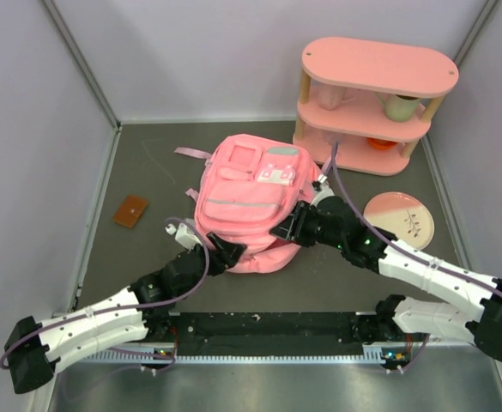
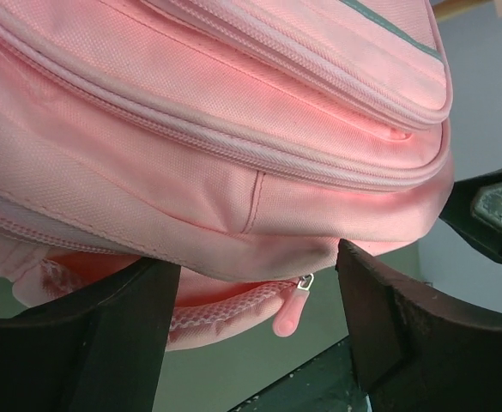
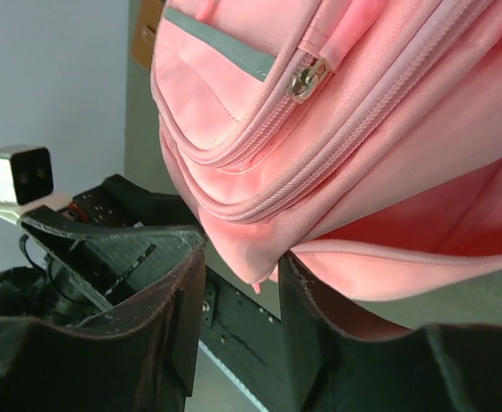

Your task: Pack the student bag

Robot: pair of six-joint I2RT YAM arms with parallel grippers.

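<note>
The pink student bag (image 1: pixel 246 193) lies on the dark table, its zipped front panel facing up. Its near edge gapes, and a darker pink inside (image 3: pixel 465 210) shows below the lifted panel in the right wrist view. My left gripper (image 1: pixel 236 251) is at the near left of that edge, fingers wide apart; a zipper pull (image 2: pixel 292 311) hangs between and beyond them in the left wrist view. At the panel's right corner, my right gripper has its fingers part open, with the corner's fabric between or just behind them; I cannot tell whether they touch it.
A small brown item (image 1: pixel 130 211) lies left of the bag. At right rests a round pink-and-white plate (image 1: pixel 399 225). Behind it stands a pink shelf (image 1: pixel 379 69) holding a green pot (image 1: pixel 401 107) and an orange bowl (image 1: pixel 382 143). Table left of the bag is mostly clear.
</note>
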